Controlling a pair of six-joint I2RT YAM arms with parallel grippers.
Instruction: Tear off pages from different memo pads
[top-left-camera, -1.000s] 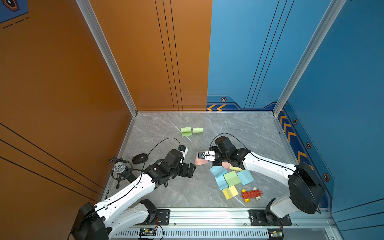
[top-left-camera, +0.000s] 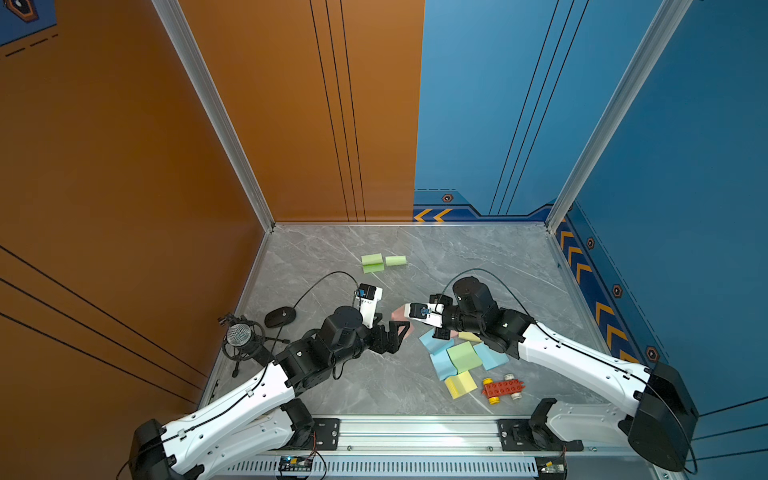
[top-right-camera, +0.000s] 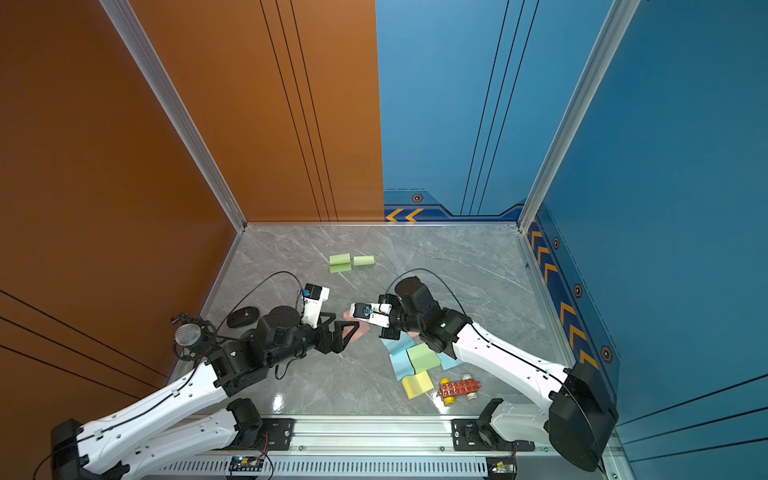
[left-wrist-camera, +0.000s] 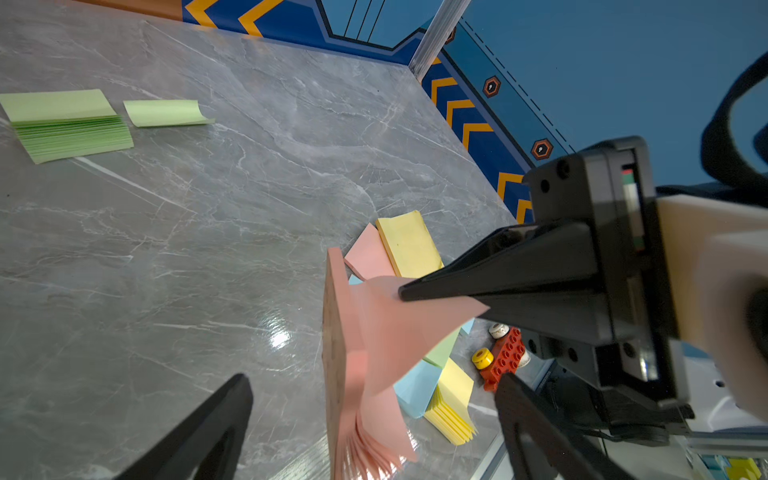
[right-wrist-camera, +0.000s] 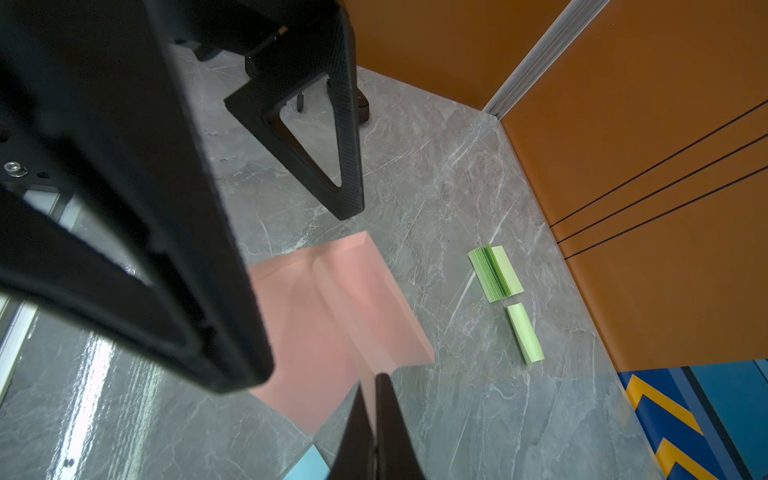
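Observation:
A pink memo pad (left-wrist-camera: 344, 352) is held up off the table, one sheet peeled out from it. My right gripper is shut on that pink sheet at its tips; in the right wrist view the sheet (right-wrist-camera: 360, 336) runs between the fingers. My left gripper is open, its blurred fingertips on either side of the pad. Green pads (top-left-camera: 372, 262) lie at the back middle, with a curled green piece (top-left-camera: 396, 261) beside them.
Blue (top-left-camera: 444, 364), yellow (top-left-camera: 461, 385) and green (top-left-camera: 464, 356) memo pieces lie below my right arm, beside a red toy car (top-left-camera: 502, 388). A mouse (top-left-camera: 280, 316) and a microphone (top-left-camera: 240, 336) stand at the left. The back table is mostly clear.
My left gripper has moved up and right toward the pink pad. My right arm has moved up and toward the front, raising the pink paper.

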